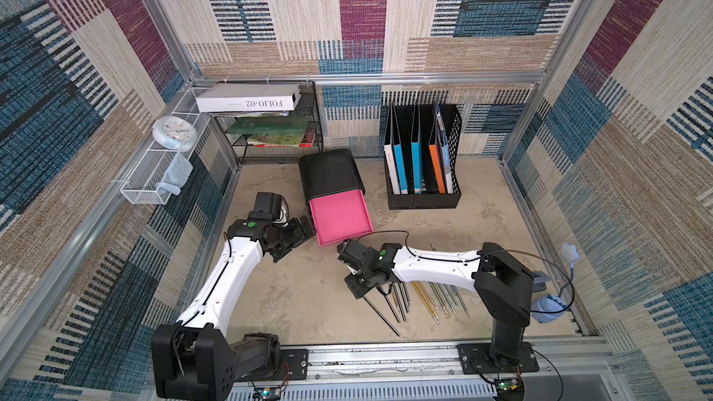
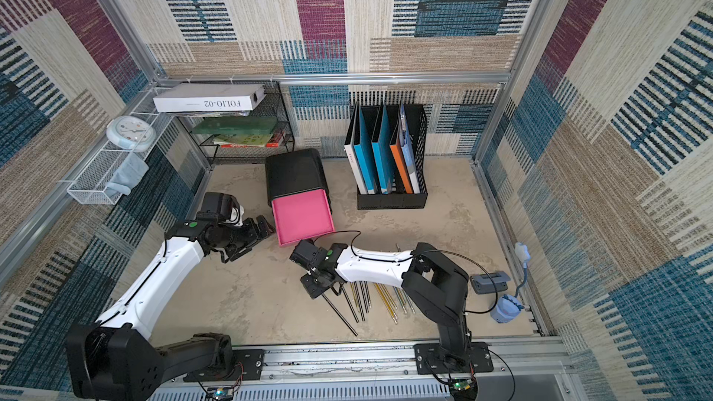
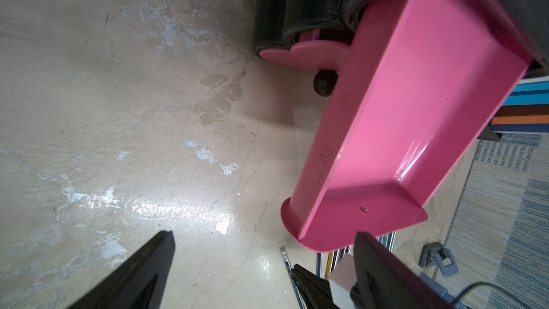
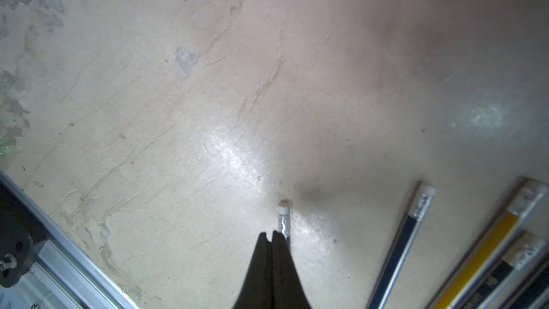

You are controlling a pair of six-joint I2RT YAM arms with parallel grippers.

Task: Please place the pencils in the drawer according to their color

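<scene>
The pink drawer (image 1: 341,217) is pulled out of its black cabinet (image 1: 330,170) and looks empty. My right gripper is shut, with nothing between its fingers. Just beyond and slightly right of its tips, the eraser end of a dark blue pencil (image 4: 284,224) lies on the table; the gripper hides the rest in that view. From top left, this pencil (image 1: 381,316) slants down below the right gripper. Another dark blue pencil (image 4: 403,246) and a yellow pencil (image 4: 486,251) lie to the right. Beside the drawer's left side, my left gripper is open and empty.
Several more pencils lie partly under the right forearm. A black file rack (image 1: 423,200) stands at the back right. A blue cup (image 1: 548,309) is at the right edge. Bare table lies left of the right gripper.
</scene>
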